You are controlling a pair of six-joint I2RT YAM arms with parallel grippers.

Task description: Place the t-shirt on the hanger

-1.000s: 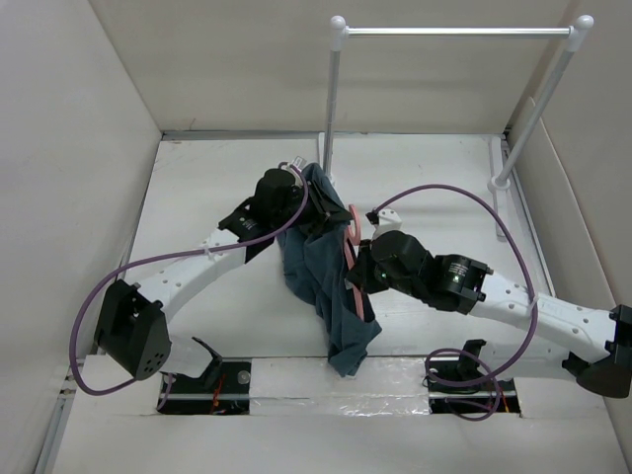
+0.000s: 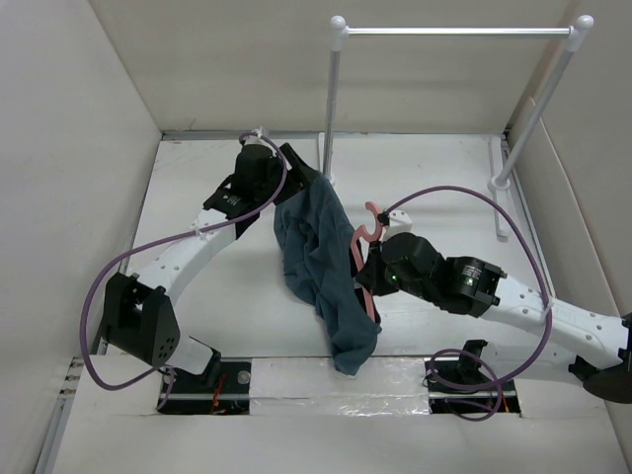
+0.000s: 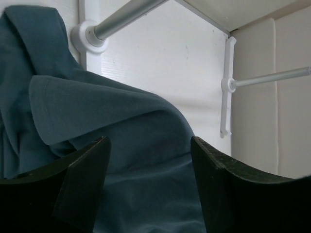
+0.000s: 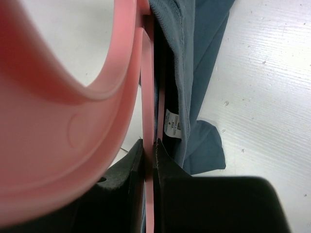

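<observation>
The dark teal t-shirt [image 2: 321,267] lies draped in the middle of the work floor. The pink hanger [image 2: 367,237] stands along its right side, with shirt fabric lying along it in the right wrist view. My right gripper is shut on the hanger's thin bar [image 4: 147,102]. My left gripper hovers above the upper end of the shirt, its fingers apart with nothing held between them.
A white rack [image 2: 454,33] stands at the back, its posts on feet [image 2: 499,188] at either side. Bare floor shows left of the shirt and between the rack's posts. Walls enclose the sides and back.
My left arm has moved back and to the left, away from the hanger, leaving the shirt below. My right gripper and the hanger have shifted slightly to the right.
</observation>
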